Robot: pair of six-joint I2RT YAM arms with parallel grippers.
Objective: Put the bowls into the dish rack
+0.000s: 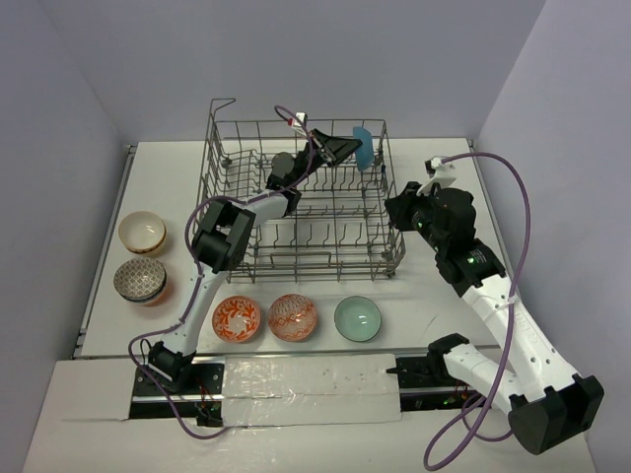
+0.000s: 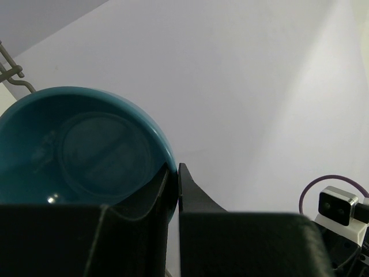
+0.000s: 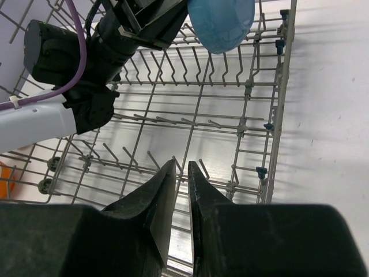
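A blue bowl (image 1: 364, 150) is tipped on its side over the back right of the wire dish rack (image 1: 314, 262). My left gripper (image 1: 354, 147) is shut on its rim; in the left wrist view one finger lies inside the bowl (image 2: 104, 151) and the other outside. Tines run beneath the bowl (image 3: 223, 26) in the right wrist view, but whether it touches them I cannot tell. Just at the rack's right side, my right gripper (image 1: 396, 210) is shut, and nothing shows between its fingers. A green bowl (image 1: 358, 318) and two orange-patterned bowls (image 1: 237, 319) (image 1: 293, 317) stand in front.
Left of the rack are a cream bowl (image 1: 142, 232) and a dark-patterned bowl (image 1: 140, 280), each stacked on others. Grey walls close in the back and sides. Most of the rack is empty, and the counter on its right is clear apart from my right arm.
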